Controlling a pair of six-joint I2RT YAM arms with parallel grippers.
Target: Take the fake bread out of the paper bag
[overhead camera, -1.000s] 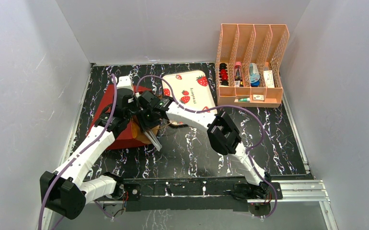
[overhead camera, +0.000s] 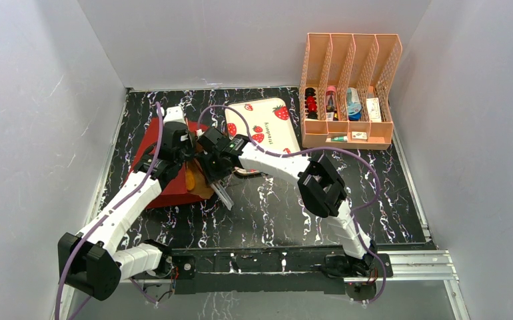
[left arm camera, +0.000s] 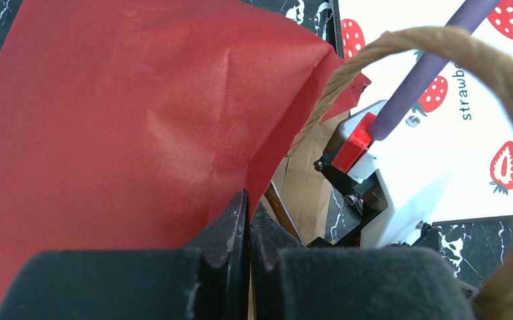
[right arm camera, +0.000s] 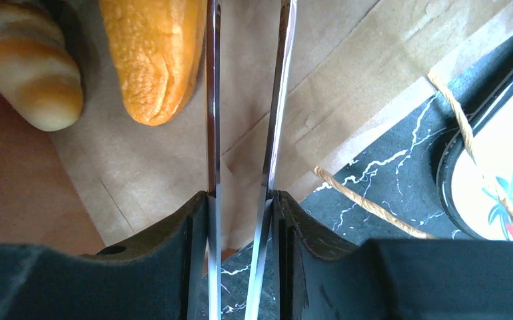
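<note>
The red paper bag [overhead camera: 167, 197] lies on its side at the left, its brown inside facing right. My left gripper is shut on the bag's red upper edge, beside a rope handle [left arm camera: 480, 73]. Inside, the right wrist view shows an orange bread [right arm camera: 150, 63] and a browned, paler roll [right arm camera: 30, 73] on the brown paper. My right gripper is over the opening, to the right of the breads, holding long metal tongs, their arms slightly apart with paper and the marble table visible behind them.
A strawberry tray [overhead camera: 267, 120] lies right of the bag. An orange organiser [overhead camera: 347, 140] with small items stands at the back right. The marble table is clear at the front right.
Over the last second my right gripper and arm have shifted slightly to the right and toward the front. The left arm is nearly unchanged.
</note>
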